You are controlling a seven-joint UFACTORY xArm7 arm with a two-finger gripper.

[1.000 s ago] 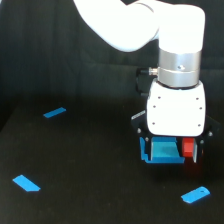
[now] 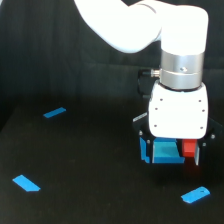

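Over the right side of the dark table, the white hand of my gripper (image 2: 172, 154) points down. Directly beneath it shows a blue object (image 2: 164, 152), perhaps a box or tray, partly covered by the hand. A small red object (image 2: 189, 147) appears at the right end of the blue one, close under the hand. The fingers are small and dark against the background, so their spacing and any contact with the red or blue object are unclear.
Blue tape-like marks lie flat on the table: one at the back left (image 2: 55, 113), one at the front left (image 2: 26, 184) and one at the front right (image 2: 195, 195). The table's middle and left are clear. A dark curtain hangs behind.
My gripper has shifted slightly to the right and a touch lower. The blue object and the tape marks stay where they were.
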